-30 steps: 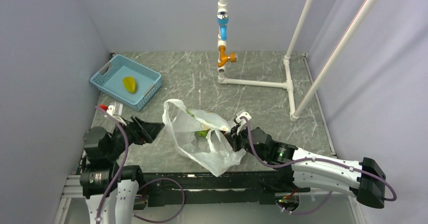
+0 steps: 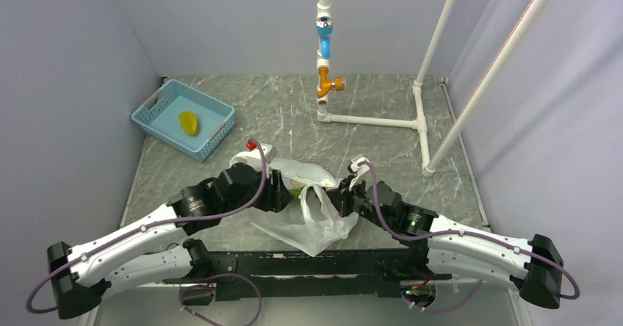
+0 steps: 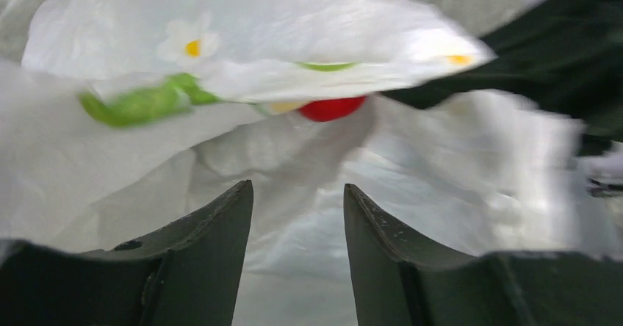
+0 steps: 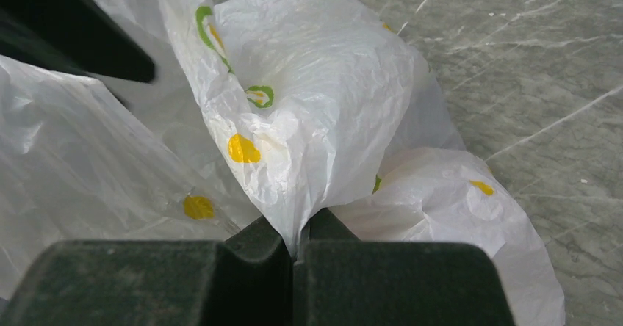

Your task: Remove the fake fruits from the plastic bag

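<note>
The white plastic bag (image 2: 323,223) lies crumpled at front centre, printed with flowers. Inside it, a red fruit (image 3: 330,109) shows under a fold in the left wrist view, and something green (image 2: 296,192) shows from above. My left gripper is over the bag's opening, its fingertips apart with white plastic behind them; whether anything is between them is unclear. My right gripper is shut on a gathered edge of the bag, at the bag's right side.
A blue basket (image 2: 158,124) at back left holds a yellow fruit (image 2: 187,122). White pipes (image 2: 371,120) with an orange valve (image 2: 323,84) stand at the back and right. Bare tabletop lies between basket and pipes.
My left arm has swung right from beside the basket to over the bag's left part. The right gripper has shifted slightly right.
</note>
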